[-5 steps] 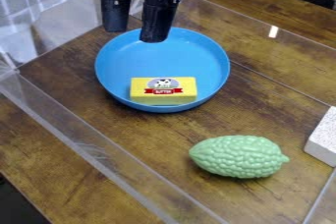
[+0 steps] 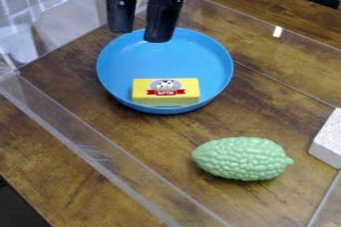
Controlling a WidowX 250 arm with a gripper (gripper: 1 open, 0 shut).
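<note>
A black gripper [image 2: 142, 17] hangs over the back rim of a blue round dish [image 2: 209, 68], its two fingers spread apart, open, with nothing visible between them. A yellow butter box [image 2: 166, 92] with a cow picture and red label lies in the front part of the dish. A green bumpy melon-like object [image 2: 241, 159] rests on the wooden surface in front, to the right of the dish.
A white block [image 2: 329, 136] sits at the right edge. Clear plastic walls [image 2: 54, 82] border the wooden floor [image 2: 94, 171] on the left and around the back. Bare wood lies left and front of the dish.
The gripper has shifted very slightly; the dish, box and green object stay in place.
</note>
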